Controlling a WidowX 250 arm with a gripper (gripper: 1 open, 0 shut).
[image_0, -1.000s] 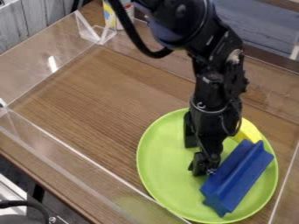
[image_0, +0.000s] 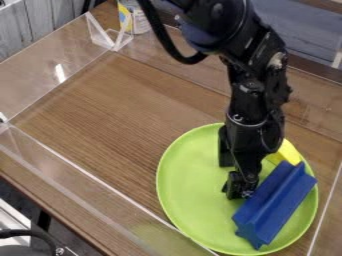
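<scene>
My black gripper (image_0: 241, 165) points straight down over a green plate (image_0: 187, 200), its fingers low at the plate's back half. A blue block with a ridged, elongated shape (image_0: 274, 205) lies on the plate, just right of the fingers. Behind it, a yellow object (image_0: 286, 152) shows partly at the plate's back right edge. The fingers stand open; whether anything small is between them is hidden by their dark shapes.
The wooden table (image_0: 107, 120) is clear to the left of the plate. A clear plastic bracket (image_0: 107, 30) and a can (image_0: 134, 18) sit at the back left. A grey panel runs along the back.
My gripper has shifted very slightly over the last second, staying low on the plate. The plate looks unmoved, but the blue block has shifted slightly to the right on it.
</scene>
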